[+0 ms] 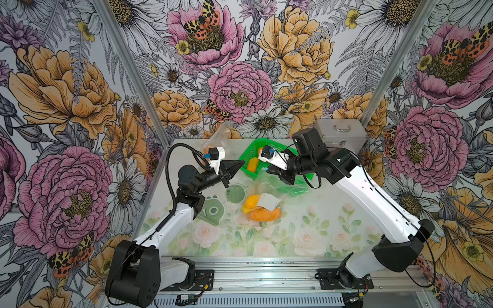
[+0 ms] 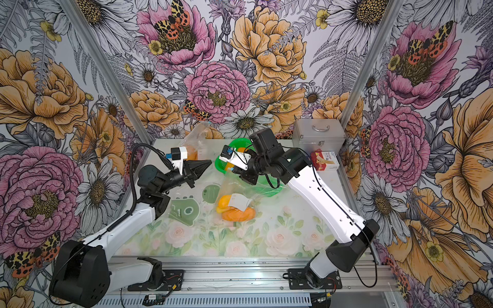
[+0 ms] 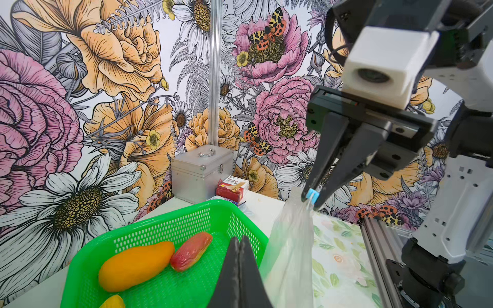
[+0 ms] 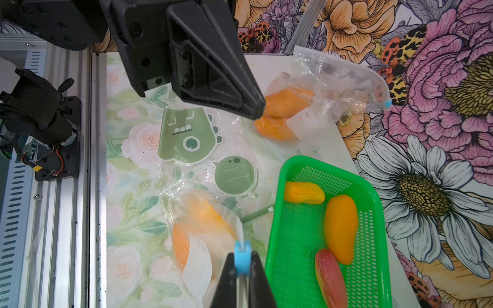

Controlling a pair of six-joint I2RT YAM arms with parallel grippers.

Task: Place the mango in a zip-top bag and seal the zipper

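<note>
A clear zip bag with yellow-orange mangoes inside rests on the table in front of the green basket. Its top edge, with a blue zipper slider, is pulled up toward my right gripper, which is shut on it at the slider. In the left wrist view the bag hangs from the right fingertips, blue slider between them. My left gripper is shut, nothing showing between its fingers, and stands apart to the left of the bag. Whether the zipper is sealed along its length I cannot tell.
A green basket holding several mangoes stands behind the bag. Another filled zip bag lies at the back left. The silver case and a red-and-white box occupy the back right. The front right table is clear.
</note>
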